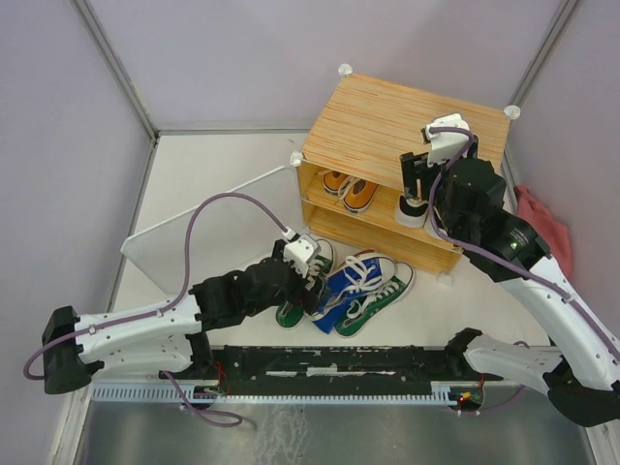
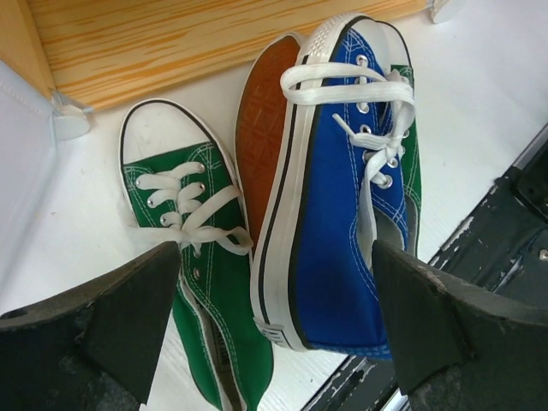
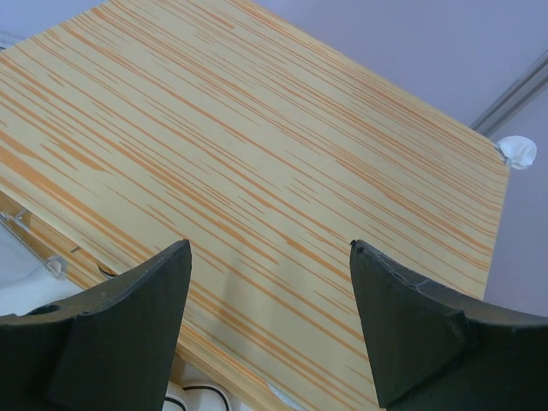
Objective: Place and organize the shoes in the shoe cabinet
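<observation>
On the floor in front of the wooden shoe cabinet [image 1: 407, 121] lies a pile of two green shoes and two blue ones. My left gripper [image 1: 315, 291] is open above it. In the left wrist view a green shoe [image 2: 227, 295] lies left, and a blue shoe [image 2: 330, 214] rests on its side between the fingertips. A brown sole [image 2: 261, 120] and the second green shoe [image 2: 413, 163] show behind it. The cabinet shelf holds orange shoes [image 1: 359, 196] and white-toed shoes [image 1: 411, 210]. Above the cabinet's front edge, my right gripper has its fingers apart, nothing between them.
A white panel [image 1: 218, 228] stands left of the cabinet. Red cloth [image 1: 542, 225] lies to the cabinet's right. Bare floor [image 1: 465, 310] shows right of the pile.
</observation>
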